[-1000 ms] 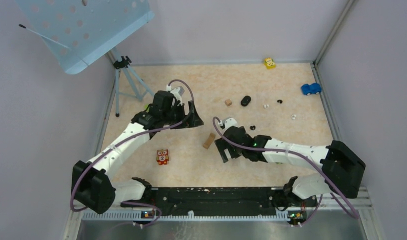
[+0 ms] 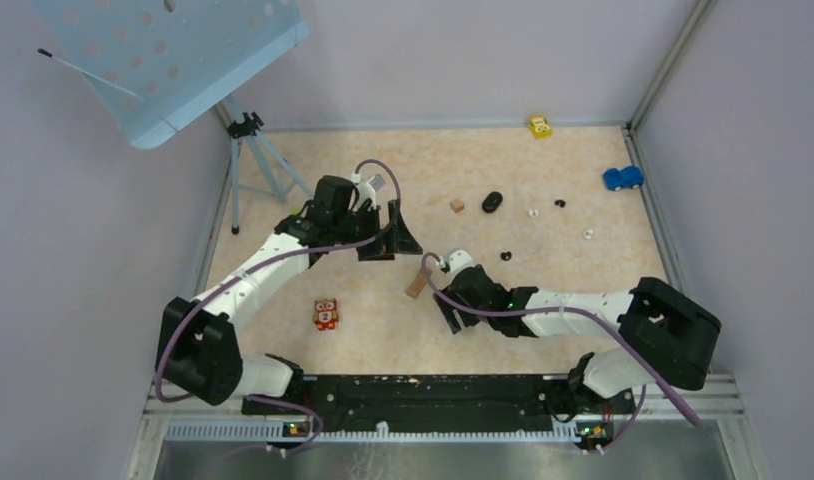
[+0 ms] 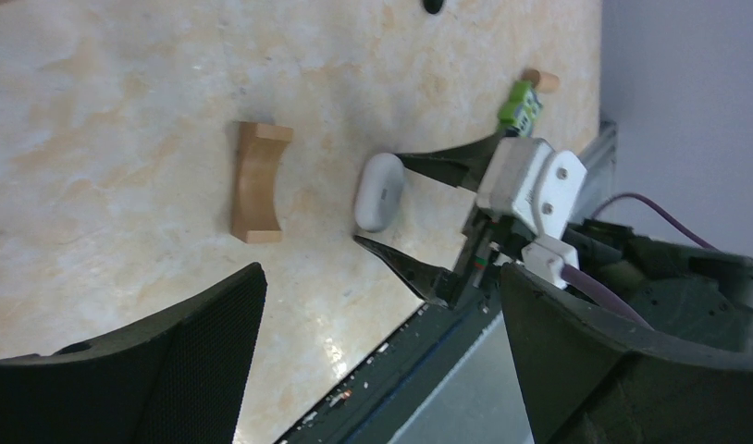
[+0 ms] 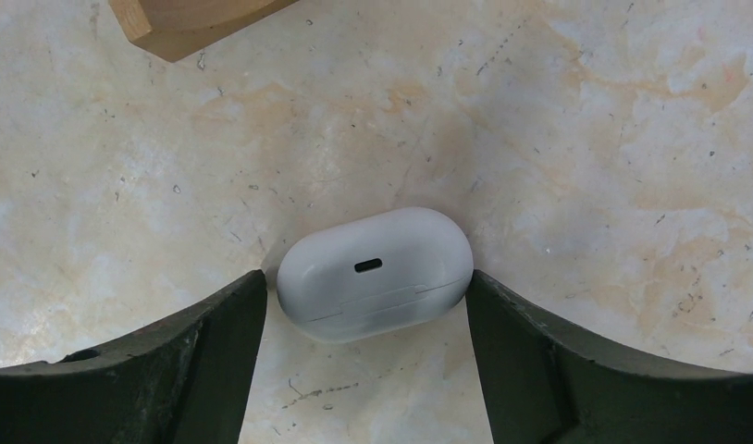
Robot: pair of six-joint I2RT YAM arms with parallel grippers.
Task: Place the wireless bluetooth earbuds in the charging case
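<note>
A white charging case [image 4: 382, 268], rounded and with a small dark slot in its side, rests on the table. My right gripper straddles it: one finger meets its right end, while a narrow gap shows at the left. In the top view that gripper hides the case. My left gripper stands open above the table, left of the right arm, with nothing held. Two small white pieces that look like earbuds, one [image 2: 533, 213] near a black oval case [image 2: 492, 202] and another [image 2: 588, 234] farther right, lie apart. Two small black pieces [image 2: 560, 203] [image 2: 506, 256] lie nearby.
A wooden arch block [image 3: 255, 182] lies between the grippers, close to the white case. Also on the table are a wooden cube [image 2: 457, 205], a red owl toy [image 2: 326, 314], a yellow car [image 2: 540, 126] and a blue car [image 2: 623, 178]. The right middle has free room.
My right gripper has shifted slightly toward the table's front. The left gripper has moved a little to the right. Loose objects on the table have stayed in place.
</note>
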